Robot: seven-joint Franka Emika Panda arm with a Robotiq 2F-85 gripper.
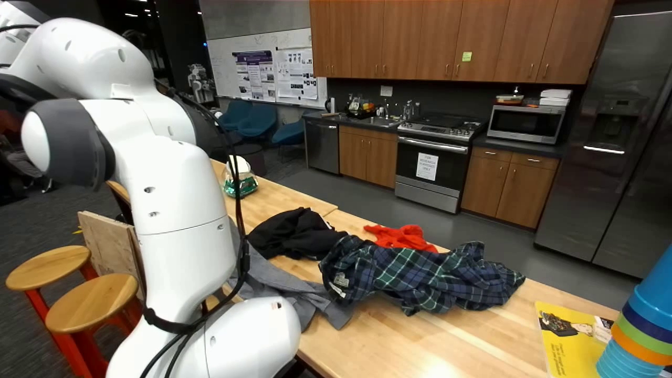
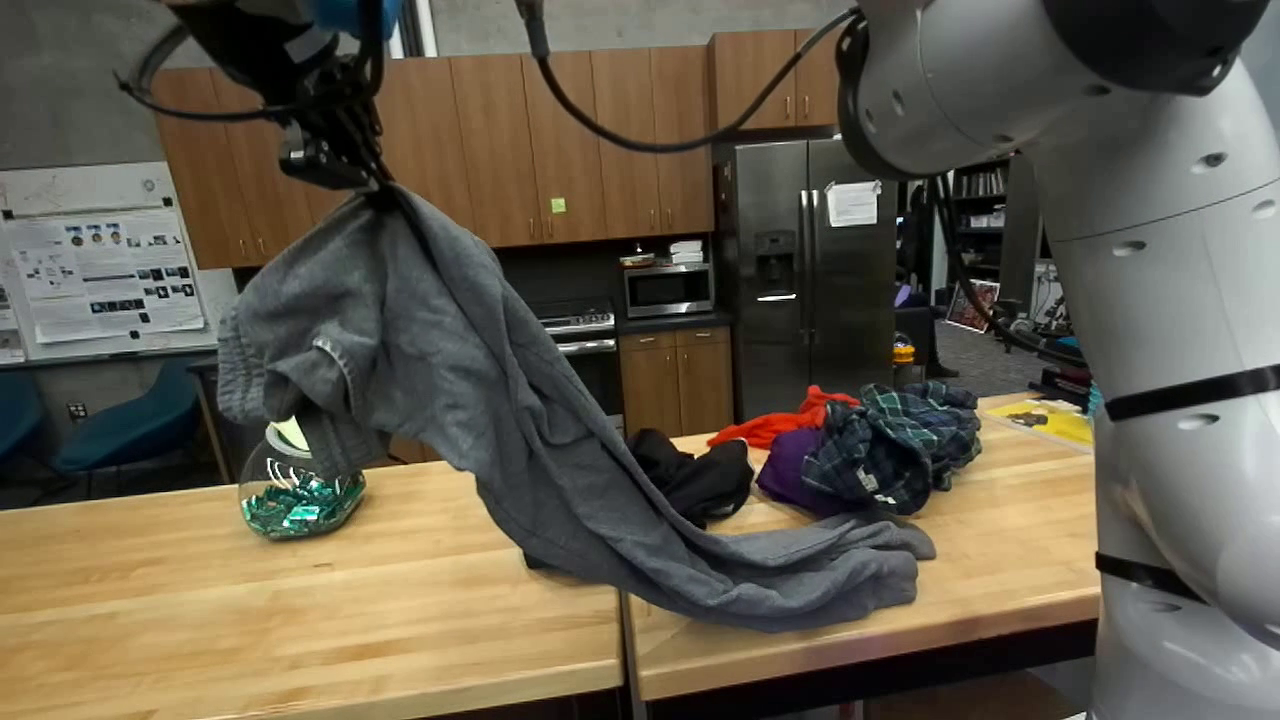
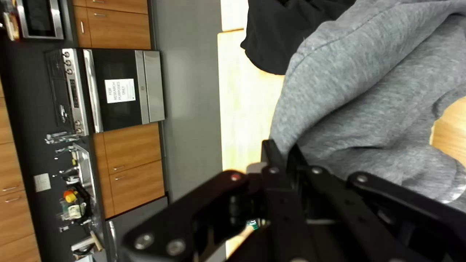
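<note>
A grey garment (image 2: 420, 324) hangs from my gripper (image 2: 381, 186), which is shut on a fold of its cloth above the table (image 2: 456, 600). From the grip the fabric slopes down to the right, and its far end rests on the wooden top. The wrist view shows the fingertips (image 3: 273, 153) of my gripper pinching the grey cloth (image 3: 349, 100). In exterior view 1 the gripper is out of sight behind the arm, with only the trailing end of the grey garment (image 1: 296, 293) showing.
A black garment (image 1: 293, 233), a plaid shirt (image 1: 428, 277), a red cloth (image 1: 403, 236) and a purple cloth (image 2: 786, 468) lie bunched together. A glass jar (image 2: 300, 492) of green-wrapped items stands behind the hanging cloth. The left front of the table is bare.
</note>
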